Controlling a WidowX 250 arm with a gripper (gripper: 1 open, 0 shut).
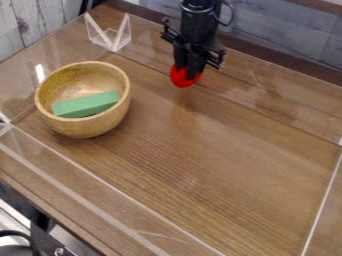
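My black gripper (186, 66) is at the back middle of the table (214, 170), shut on a red object (183, 78) that hangs just below it. The object's exact shape is partly hidden by the gripper. A wooden bowl (67, 120) sits at the left, holding a green block (84, 106).
A clear, V-shaped plastic piece (111, 33) stands at the back left. Grey and white walls border the table at the back and upper left. The middle and front right of the table are clear.
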